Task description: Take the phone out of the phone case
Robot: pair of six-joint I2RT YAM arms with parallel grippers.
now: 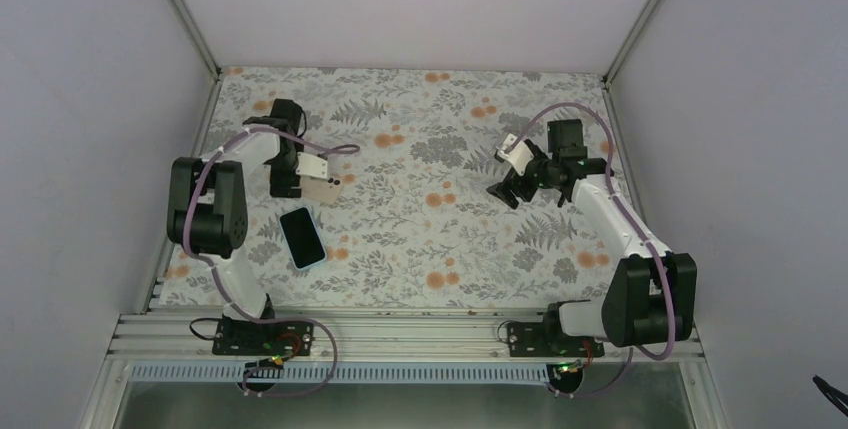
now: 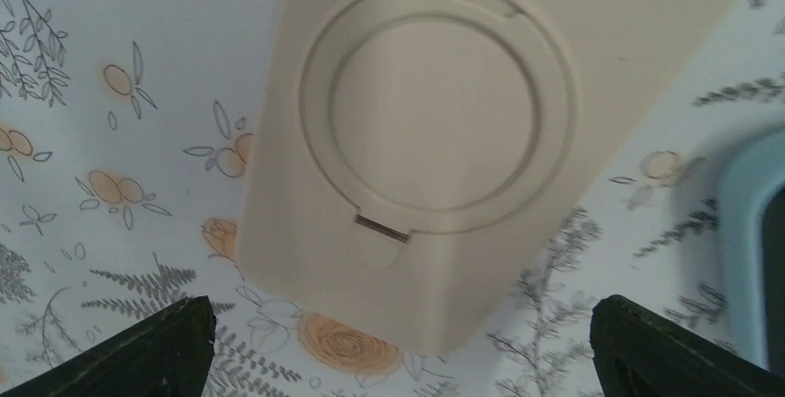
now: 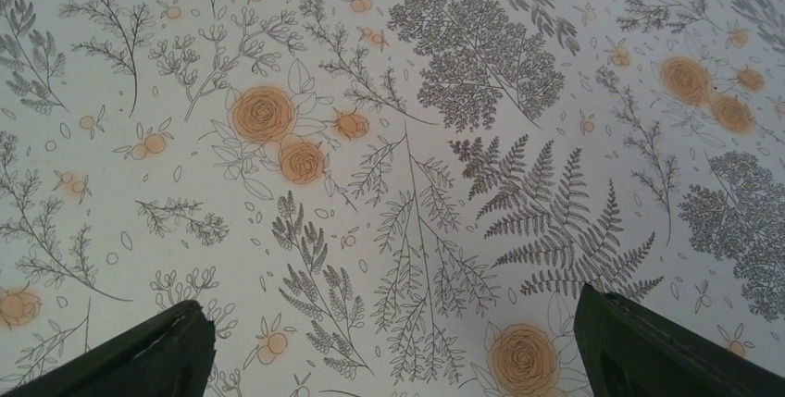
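Note:
A beige phone case point(image 1: 323, 190) with camera holes at its right end lies flat at the left of the table, partly covered by my left arm in the top view. Its back, with a ring outline point(image 2: 437, 217), fills the middle of the left wrist view. Over one end of it hangs my left gripper, open, with nothing between its fingers. A dark-screened phone point(image 1: 303, 238) with a pale blue rim lies just nearer the front edge. Whether a phone sits inside the beige case cannot be told. Far off at the right, my right gripper is open and empty.
The patterned tablecloth point(image 1: 400, 239) is bare through the middle and right. Grey walls point(image 1: 740, 129) rise at both sides and a white panel point(image 1: 410, 9) stands behind.

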